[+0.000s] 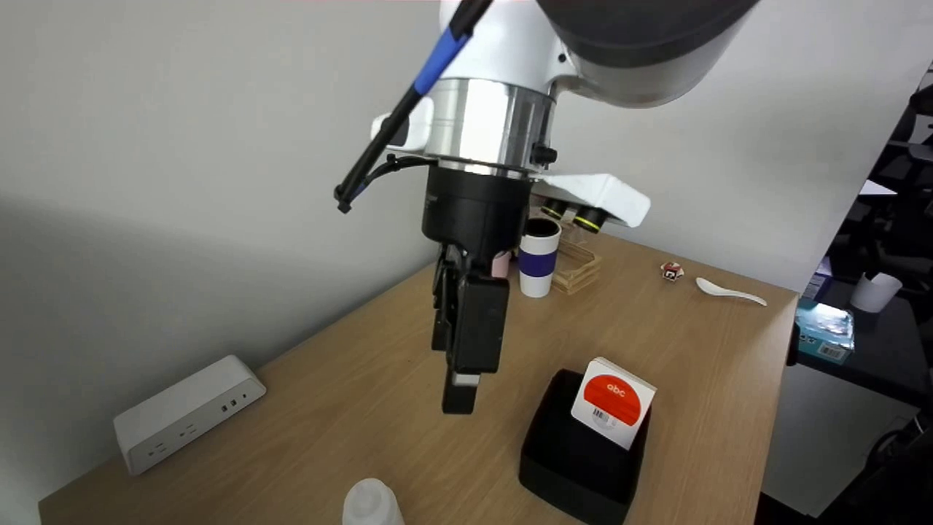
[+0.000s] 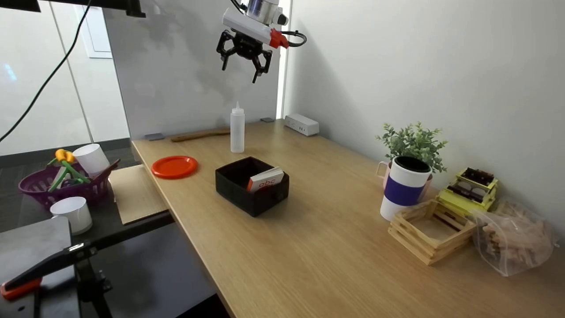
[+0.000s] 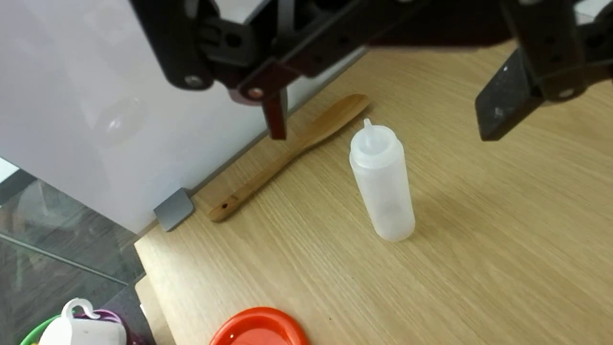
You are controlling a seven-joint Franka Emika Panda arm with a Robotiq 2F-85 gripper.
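Observation:
High above the table, my gripper (image 2: 239, 74) hangs open with empty space between its spread fingers. A translucent white squeeze bottle (image 2: 237, 130) stands upright on the table, below the gripper; the wrist view shows the same bottle (image 3: 383, 189) beneath the gap, apart from both fingertips (image 3: 277, 118). A black box (image 2: 238, 193) sits on the table with a white and red "abc" card pack (image 1: 612, 401) leaning tilted inside it. Exterior view 1 has only the top of the bottle (image 1: 371, 504), at its lower edge.
A red plate (image 2: 175, 167) and a wooden spoon (image 3: 293, 152) lie near the bottle. Along the wall are a white power strip (image 1: 188, 411), a purple-banded cup (image 2: 404, 188) and a wooden crate (image 2: 431, 233). Mid-table is clear.

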